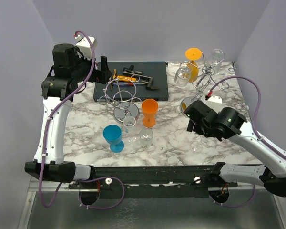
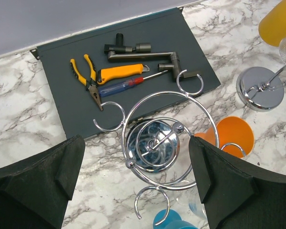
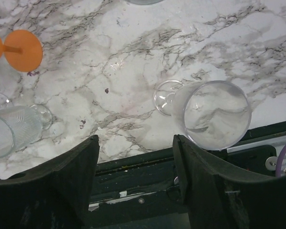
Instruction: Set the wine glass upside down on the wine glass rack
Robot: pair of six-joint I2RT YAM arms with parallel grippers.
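A clear wine glass [image 3: 178,107] stands upright near the table's front edge. In the top view only its foot [image 1: 196,147] shows plainly; my right gripper [image 1: 194,130] hides much of the rest. From the right wrist, that gripper has its fingers apart with nothing between them, and the glass is just beyond the right finger. An empty chrome rack [image 2: 152,186] stands below my left gripper, which is open and empty. On the right, a second rack [image 1: 207,71] carries an upside-down yellow glass [image 1: 193,71] and clear glasses [image 1: 183,76].
Blue [image 1: 113,135] and orange [image 1: 149,110] goblets stand mid-table, with clear glasses [image 1: 146,137] close by. A dark mat [image 1: 157,71] with tools lies at the back. Bare marble separates the orange goblet from the right gripper.
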